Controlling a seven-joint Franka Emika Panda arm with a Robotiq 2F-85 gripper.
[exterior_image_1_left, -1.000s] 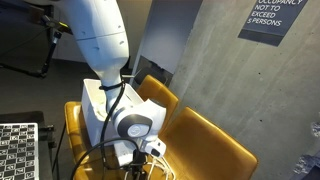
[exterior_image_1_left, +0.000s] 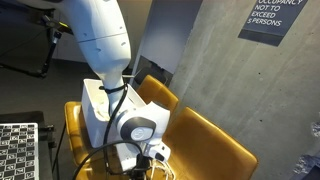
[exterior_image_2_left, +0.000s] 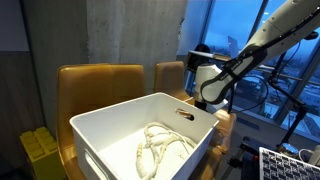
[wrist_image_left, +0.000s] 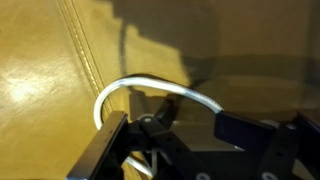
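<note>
A white cord (wrist_image_left: 150, 80) lies in a curved loop on a tan leather seat (wrist_image_left: 40, 70) in the wrist view. My gripper is low over it, its dark fingers apart, and the cord runs behind the right finger (wrist_image_left: 232, 128). It is unclear whether the cord lies between the fingers. In exterior view 1 the white arm (exterior_image_1_left: 140, 122) reaches down to the seat, and loops of the cord (exterior_image_1_left: 168, 170) show just right of the fingertips.
A white open box (exterior_image_2_left: 117, 128) with pale, coiled rope (exterior_image_2_left: 155, 150) inside stands in front in exterior view 2. Tan chairs (exterior_image_1_left: 207, 140) stand around the arm. A checkered board (exterior_image_1_left: 18, 150) is at the left. A dark cable hangs by the arm.
The arm's lower end has tilted and turned slightly by the seat. The box and chairs have not moved.
</note>
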